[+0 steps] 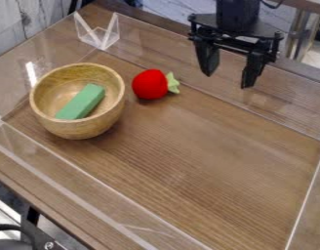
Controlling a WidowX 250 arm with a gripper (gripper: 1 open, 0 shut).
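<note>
A black robot arm with its gripper (pixel 234 54) hangs at the top right, above the wooden table, to the right of a red round object with a green leafy top (pixel 151 84). The gripper is open. A wooden bowl (pixel 78 128) on the left holds a green block (pixel 81 104).
A clear plastic container (pixel 95 30) stands at the back left. The middle, front and right of the table (pixel 202 176) are clear. A dark object lies at the bottom-left corner, beyond the table's edge.
</note>
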